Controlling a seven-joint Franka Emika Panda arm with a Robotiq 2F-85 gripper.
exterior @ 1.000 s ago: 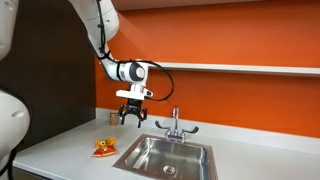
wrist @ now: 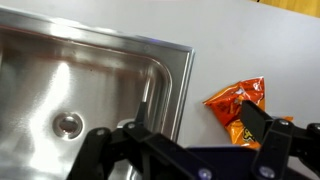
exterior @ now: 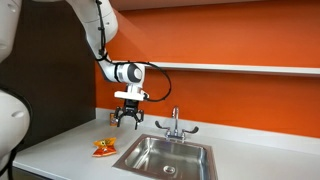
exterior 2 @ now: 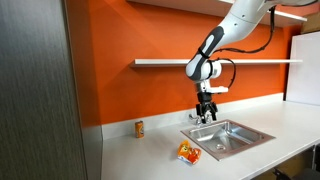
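An orange snack bag (exterior: 104,147) with some yellow on it lies on the counter, left of the sink in exterior view 1. The same orange bag (exterior 2: 188,152) shows on the near counter in exterior view 2. My gripper (exterior: 129,117) hangs above the counter by the sink's left edge, fingers spread, nothing between them. In the wrist view, the orange bag (wrist: 238,102) is partly covered by my right-hand finger. The gripper is open there, over the strip beside the sink, clear of the bag.
A metal sink (exterior: 160,142) is set into the counter, with a faucet (exterior: 175,122) behind it. An orange-brown can (exterior 2: 139,129) stands near the back wall. A white shelf (exterior 2: 172,63) runs above. The counter right of the sink is bare.
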